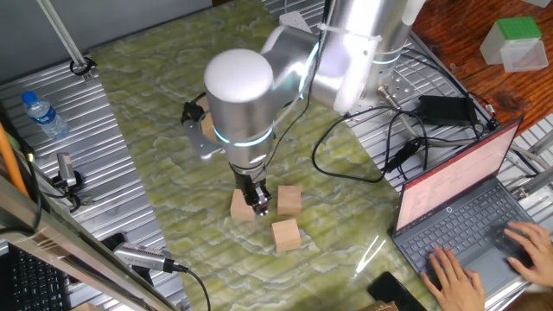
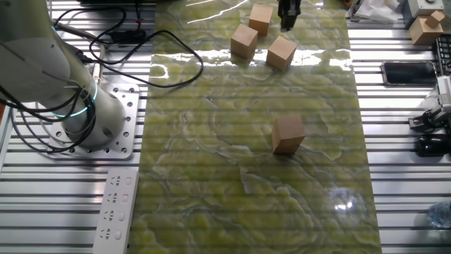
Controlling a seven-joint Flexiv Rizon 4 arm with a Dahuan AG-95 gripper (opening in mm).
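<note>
Three light wooden cubes sit close together on the green marbled mat: a left cube (image 1: pixel 241 209) partly covered by my gripper, a right cube (image 1: pixel 289 200), and a front cube (image 1: pixel 286 236). My gripper (image 1: pixel 261 206) points down among them, over the left cube's edge. In exterior view 2 the gripper (image 2: pixel 287 24) enters at the top, with cubes (image 2: pixel 281 53) below and to its left, and no cube shows at its tip. Its fingers are too small and dark to read. A fourth cube (image 2: pixel 288 135) stands apart, largely hidden behind the arm in exterior view 1.
A black cable (image 2: pixel 201 65) loops onto the mat by the robot's base. Someone types on a laptop (image 1: pixel 467 207) at the right edge, near a phone (image 1: pixel 396 292). The near part of the mat (image 2: pixel 232 204) is bare in exterior view 2.
</note>
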